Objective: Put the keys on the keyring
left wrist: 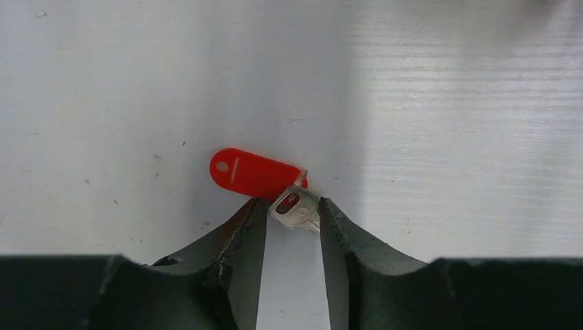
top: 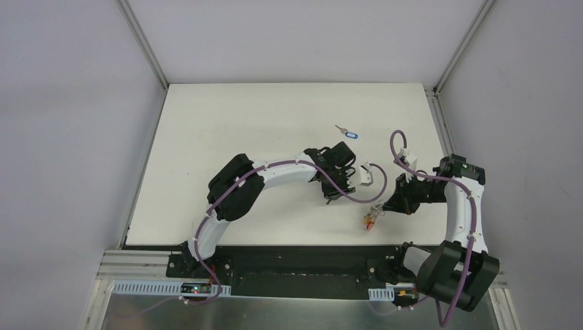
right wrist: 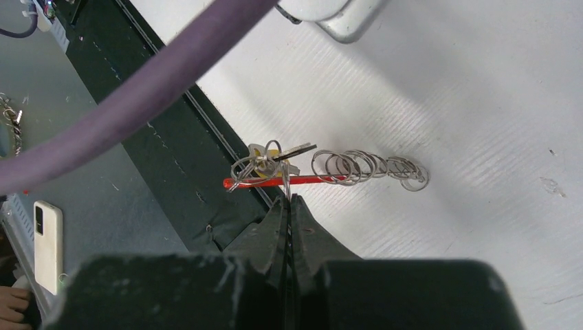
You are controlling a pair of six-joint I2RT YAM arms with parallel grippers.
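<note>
In the left wrist view, a silver key (left wrist: 293,210) with a red tag (left wrist: 251,170) lies on the table between the fingertips of my left gripper, which is part open around the key's head. My right gripper is shut on a thin metal ring, from which hangs a bunch of split rings (right wrist: 350,165), keys (right wrist: 261,152) and a red tag (right wrist: 309,179) near the table's front edge. A key with a blue tag (top: 349,135) lies farther back on the table, as the top view shows.
The white table (top: 227,117) is clear across its back left part. Purple cables (right wrist: 130,103) loop over both arms. A phone (right wrist: 48,247) and a hand (right wrist: 12,302) are beyond the front edge in the right wrist view.
</note>
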